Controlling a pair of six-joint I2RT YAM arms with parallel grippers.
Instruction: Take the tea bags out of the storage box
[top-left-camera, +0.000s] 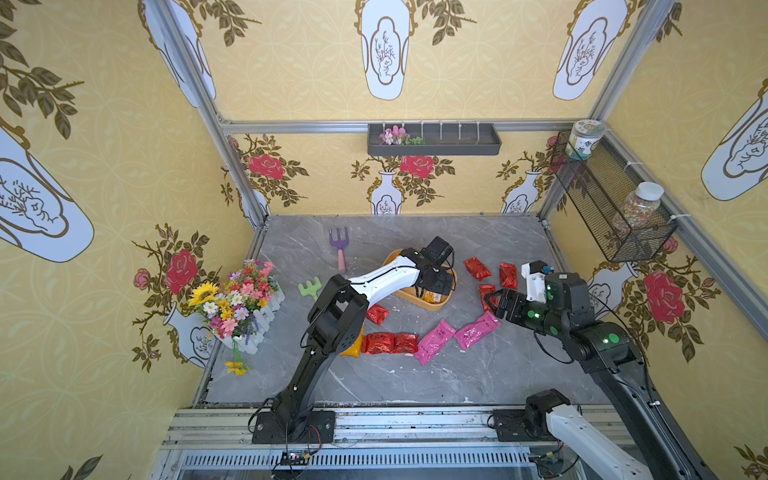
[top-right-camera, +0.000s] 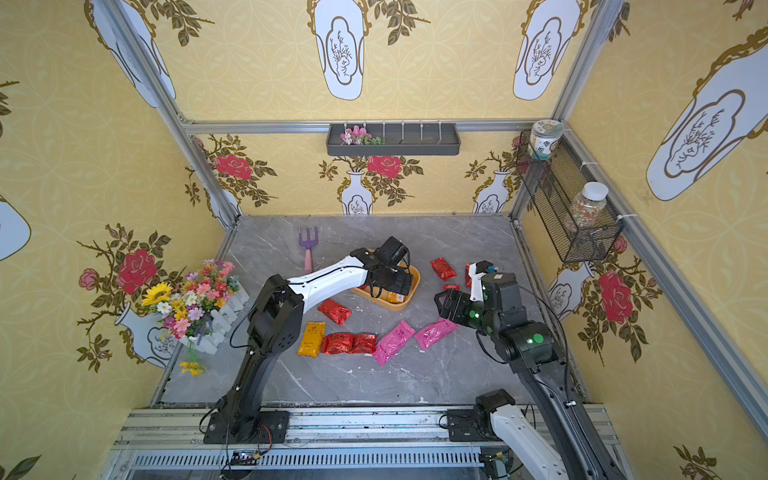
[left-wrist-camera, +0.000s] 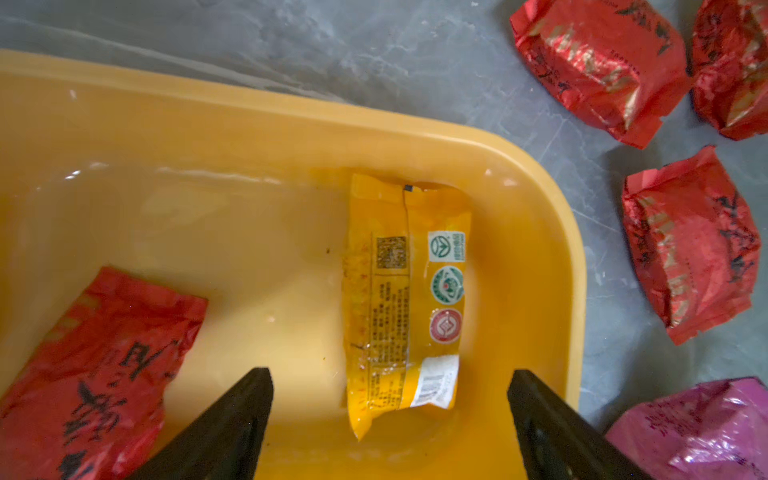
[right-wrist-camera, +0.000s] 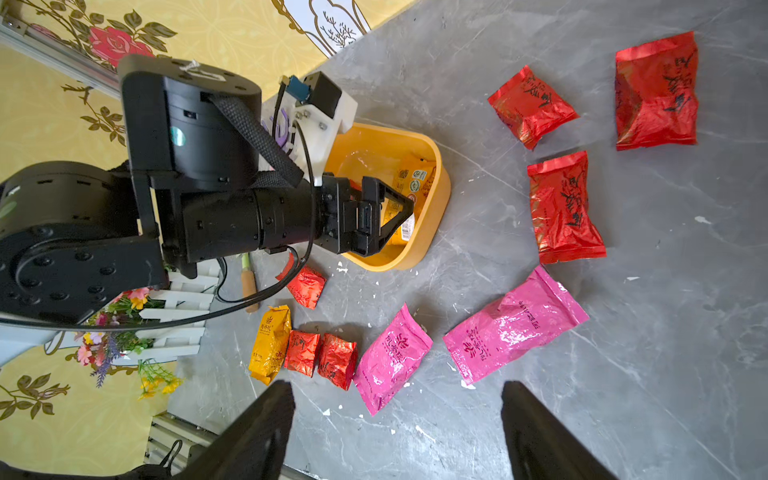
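The yellow storage box (left-wrist-camera: 240, 112) holds an orange tea bag (left-wrist-camera: 400, 312) at its right end and a red tea bag (left-wrist-camera: 96, 384) at the left. My left gripper hangs open over the box, its fingers either side of the orange bag. My right gripper is open, nothing between its fingers, above the table right of the box. Outside lie red tea bags (right-wrist-camera: 566, 206), pink bags (right-wrist-camera: 512, 324) and an orange bag (right-wrist-camera: 269, 344).
Flowers (top-left-camera: 236, 308) stand at the left with garden tools (top-left-camera: 340, 248) nearby. A wire shelf with jars (top-left-camera: 636, 209) is on the right wall. The back right and front right of the table have bare room.
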